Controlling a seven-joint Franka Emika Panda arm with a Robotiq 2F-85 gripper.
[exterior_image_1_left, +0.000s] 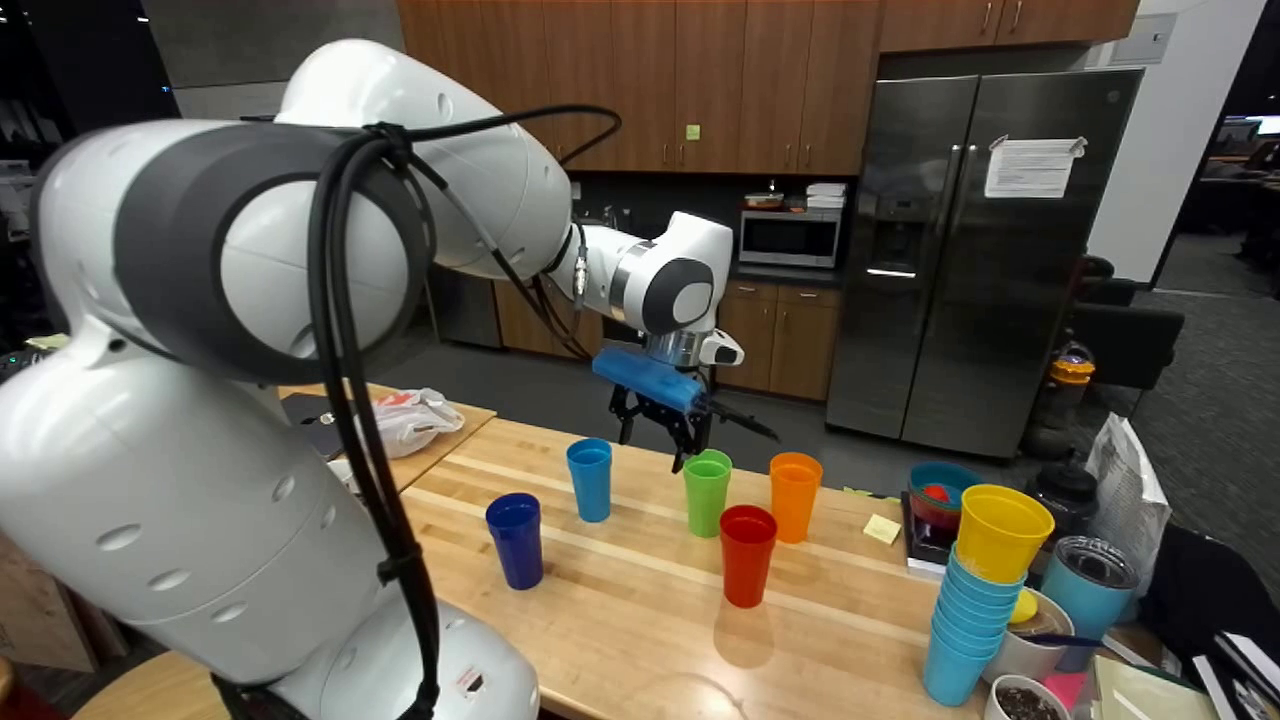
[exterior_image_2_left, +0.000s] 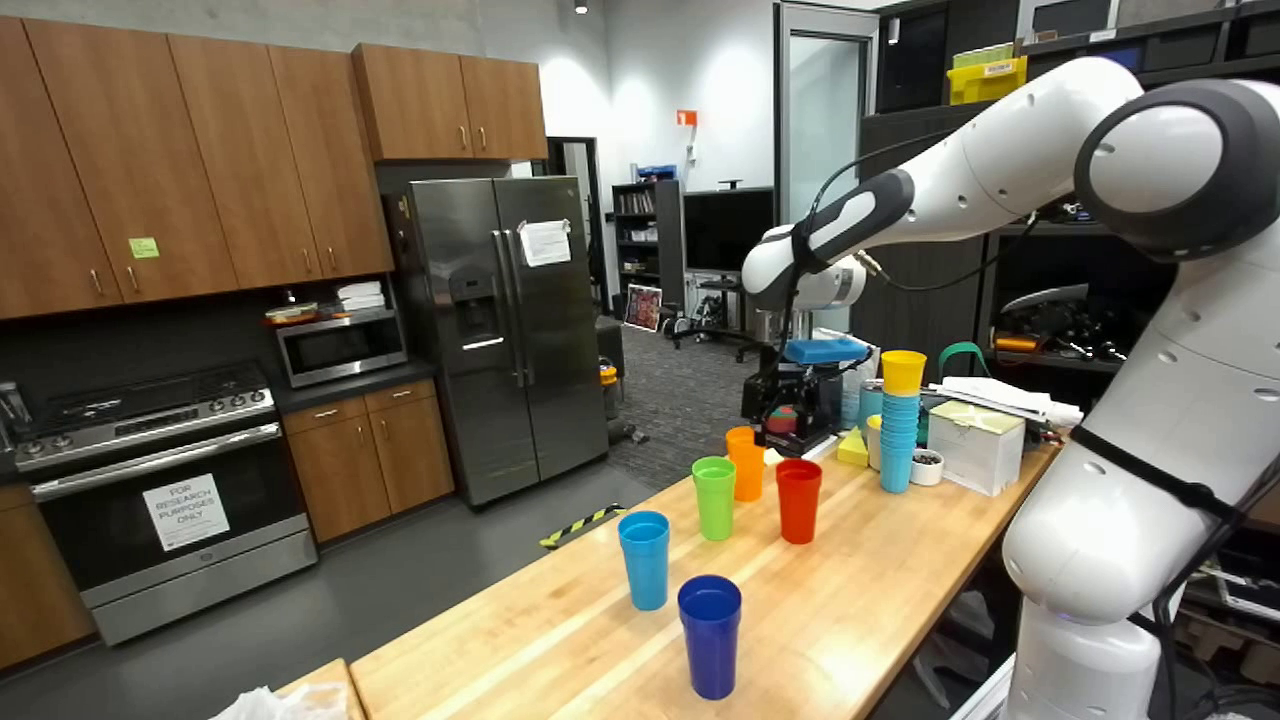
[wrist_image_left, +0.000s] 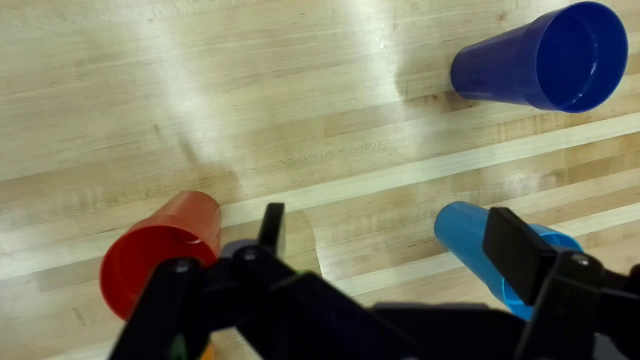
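Note:
My gripper (exterior_image_1_left: 655, 434) hangs above the far part of the table, its fingers spread open with nothing between them. In the wrist view one black finger (wrist_image_left: 273, 229) lies near the red cup and the other overlaps the light blue cup (wrist_image_left: 468, 231). Cups stand apart on the wood: dark blue (exterior_image_1_left: 516, 542), light blue (exterior_image_1_left: 590, 480), green (exterior_image_1_left: 708, 494), orange (exterior_image_1_left: 794, 496) and red (exterior_image_1_left: 746, 558). The green cup is just beside and below one finger in exterior view 1. From the wrist, the dark blue cup (wrist_image_left: 540, 60) shows clear at upper right; green and orange are mostly hidden.
At the table's right end rises a stack of light blue cups (exterior_image_1_left: 967, 630) topped by a yellow cup (exterior_image_1_left: 1005, 534), amid bowls and a tumbler (exterior_image_1_left: 1089, 582). A plastic bag (exterior_image_1_left: 414, 420) lies at the left. The table's near middle (exterior_image_1_left: 636, 612) is clear.

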